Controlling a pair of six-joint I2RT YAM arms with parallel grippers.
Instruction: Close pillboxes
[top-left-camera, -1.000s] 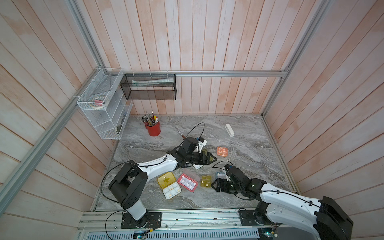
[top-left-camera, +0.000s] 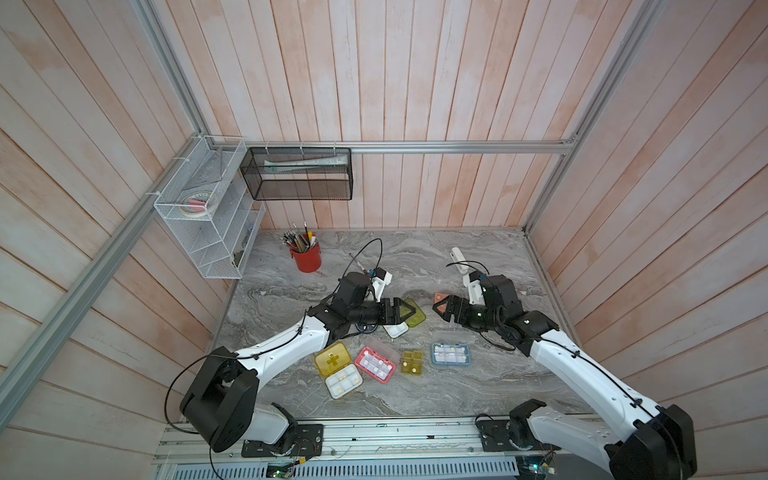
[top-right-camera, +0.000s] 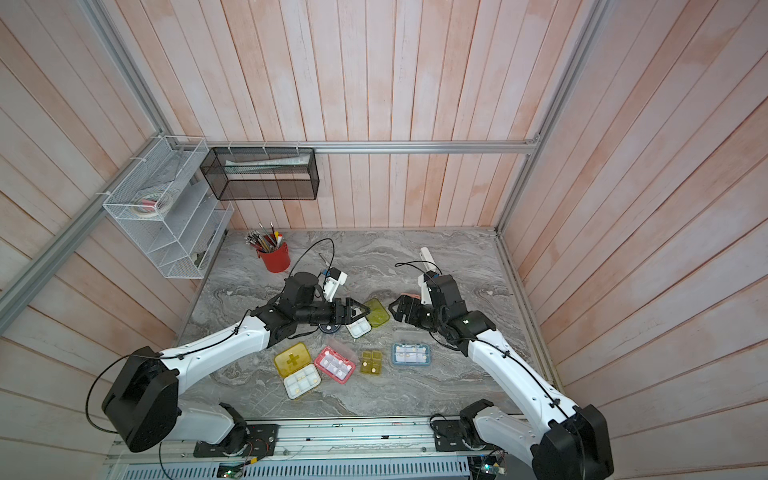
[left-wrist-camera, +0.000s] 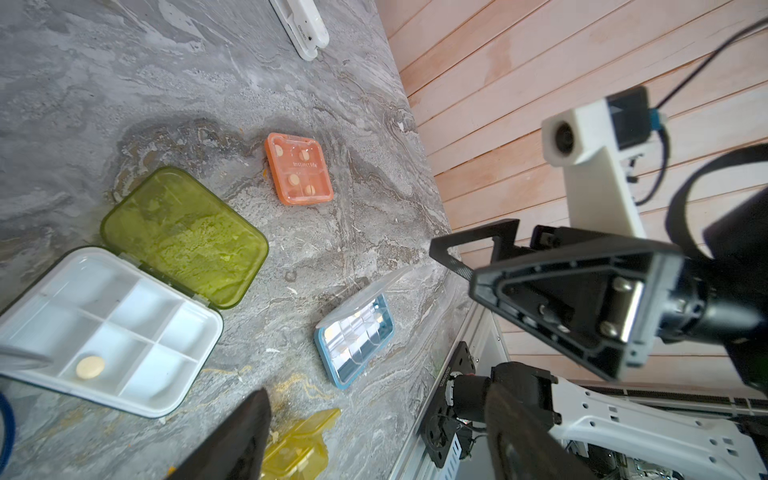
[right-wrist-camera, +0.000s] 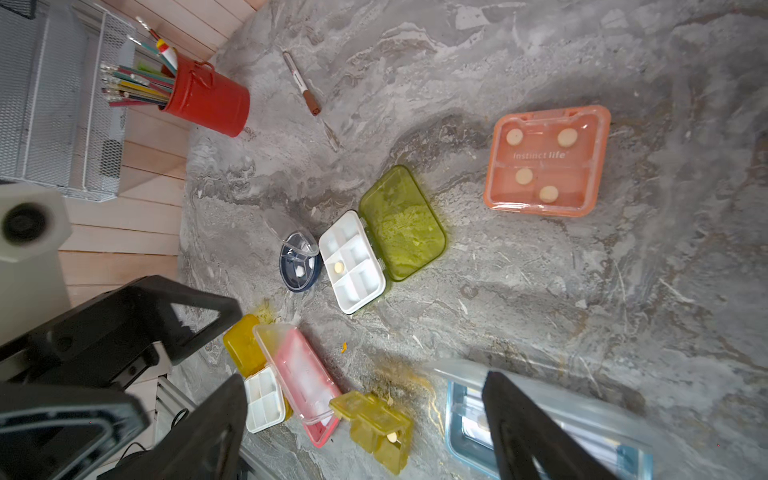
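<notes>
My left gripper (top-left-camera: 396, 312) is open and empty above the middle pillboxes. My right gripper (top-left-camera: 448, 308) hangs open and empty near the orange pillbox (right-wrist-camera: 546, 160), which has its lid down and tablets inside. A green-lidded white pillbox (left-wrist-camera: 184, 240) lies open with one tablet. Standing open are a blue rectangular pillbox (left-wrist-camera: 352, 344), a pink one (right-wrist-camera: 304, 376), a yellow-and-white one (top-left-camera: 344, 380) and a small round navy one (right-wrist-camera: 297, 268). A small yellow pillbox (top-left-camera: 411, 362) sits between pink and blue; its lid looks partly raised in the right wrist view.
A red pen cup (top-left-camera: 306, 258) stands at back left beside wire shelves (top-left-camera: 200, 216). A pen (right-wrist-camera: 296, 80) and a white object (left-wrist-camera: 300, 24) lie toward the back. Bare table shows at back right; wooden walls enclose the sides.
My right arm has risen from the front by the blue pillbox toward the back, near the orange one. My left gripper has shifted slightly left and back.
</notes>
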